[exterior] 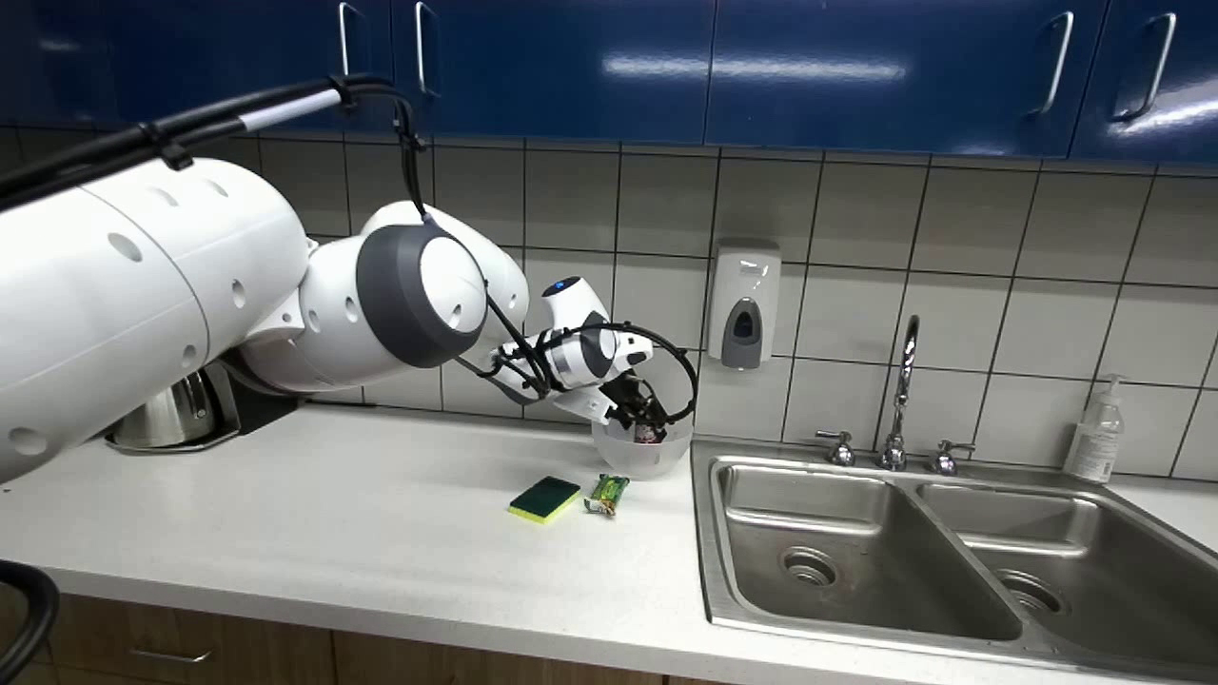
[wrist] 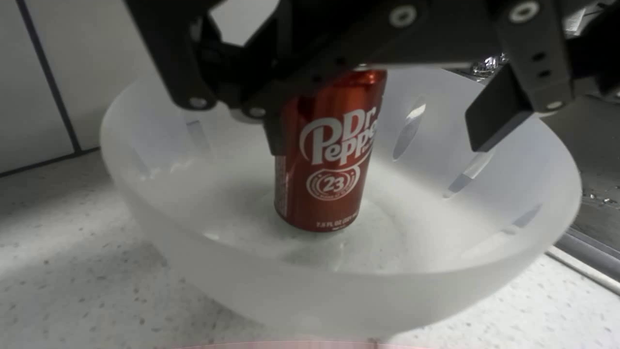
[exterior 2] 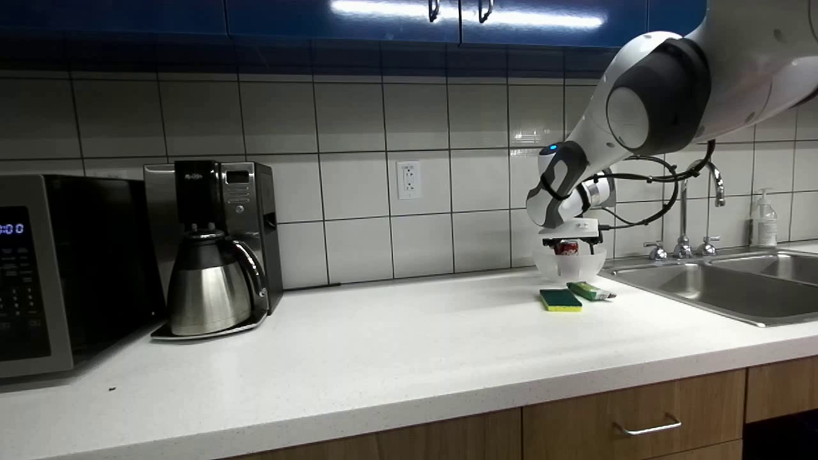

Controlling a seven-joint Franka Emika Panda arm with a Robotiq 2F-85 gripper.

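Observation:
A red Dr Pepper can (wrist: 331,163) stands upright inside a translucent white bowl (wrist: 325,296), which rests on the counter. My gripper is at the bowl with its fingers spread wide. In the wrist view, the left finger overlaps the can's left edge; whether it touches cannot be told. A clear gap separates the can from the right finger's pad (wrist: 500,107). In exterior view 2, the can (exterior 2: 567,248) shows just under the gripper, above the rim of the bowl (exterior 2: 571,268). The gripper's dark linkage hides the can's top in the wrist view.
A green-and-yellow sponge (exterior: 545,499) and a green wrapped packet (exterior: 606,495) lie in front of the bowl. The steel sink (exterior: 704,537) is close on the right, the tiled wall behind. Bare counter extends left to the coffee maker (exterior 2: 264,222).

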